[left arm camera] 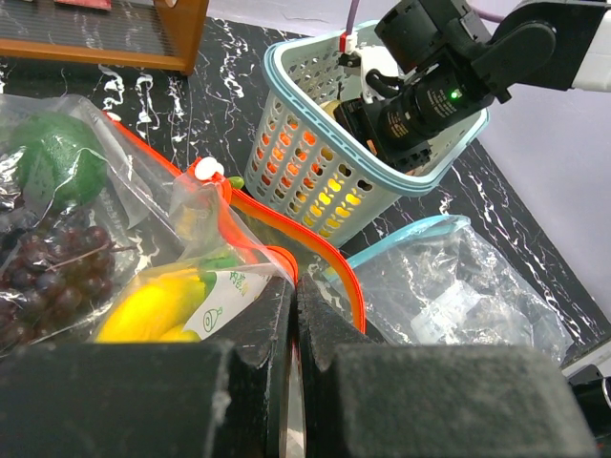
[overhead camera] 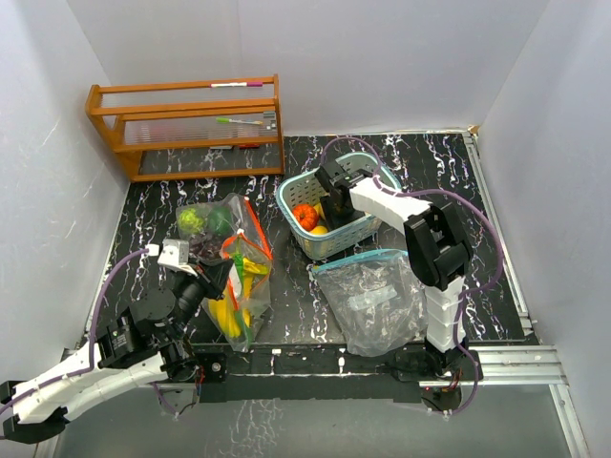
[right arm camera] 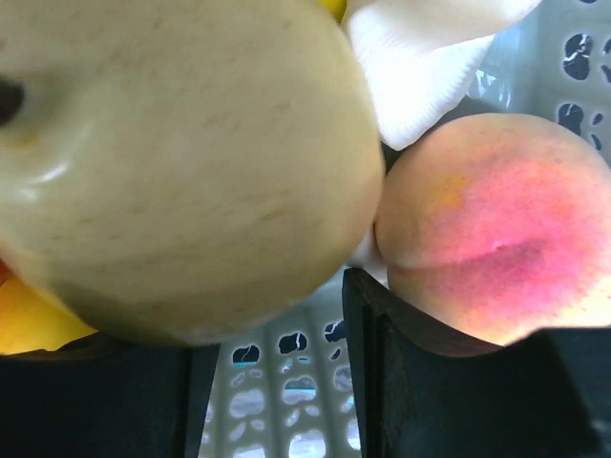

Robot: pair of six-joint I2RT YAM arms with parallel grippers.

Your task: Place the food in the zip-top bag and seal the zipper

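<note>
My right gripper (overhead camera: pixel 334 200) is down inside the light blue basket (overhead camera: pixel 296 243), its fingers part open and empty next to a large pale yellow fruit (right arm camera: pixel 181 162), with a peach (right arm camera: pixel 492 219) beside it. A pumpkin-like orange item (overhead camera: pixel 305 216) and yellow fruit sit there too. My left gripper is shut at the orange-zipped edge of a bag (left arm camera: pixel 239 210) holding yellow items (left arm camera: pixel 148 310), grapes (left arm camera: pixel 62 286) and a round green item (left arm camera: pixel 62 157). An empty blue-zipped bag (overhead camera: pixel 370 305) lies below the basket.
A wooden rack (overhead camera: pixel 186 176) with markers stands at the back left. Walls enclose the dark marbled table (overhead camera: pixel 458 315) on the back and sides. Bare table lies right of the basket.
</note>
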